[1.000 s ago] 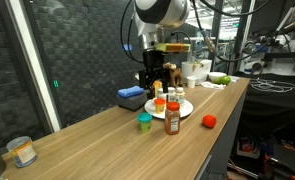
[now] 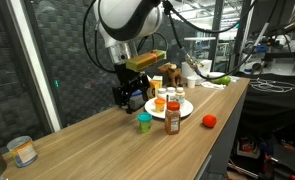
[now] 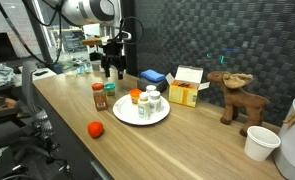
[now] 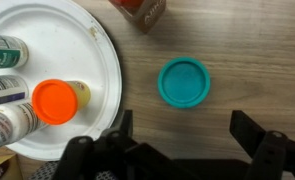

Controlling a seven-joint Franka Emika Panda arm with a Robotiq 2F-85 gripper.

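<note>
In the wrist view a teal-lidded jar [image 4: 184, 82] stands on the wood, just beyond the gap between my fingers. My gripper is open, with its dark fingertips [image 4: 249, 128] wide apart and nothing between them. From the side, the gripper [image 2: 131, 101] hangs above the table near the green jar [image 2: 145, 122]. A white plate [image 4: 115, 98] holds an orange-lidded bottle [image 4: 54, 101] and several white-capped bottles. A red-brown jar with an orange lid [image 2: 173, 118] stands beside the plate.
A red tomato [image 2: 209, 121] lies near the table edge. Behind the plate are a blue cloth [image 3: 152, 76] and a yellow box [image 3: 185, 86]. A toy moose [image 3: 241, 100] and a white cup [image 3: 259, 143] stand farther along. The table left of the green jar is largely clear.
The arm has swung left in exterior view 1, away from above the plate toward the green jar, and the gripper is lower. The objects have stayed where they were.
</note>
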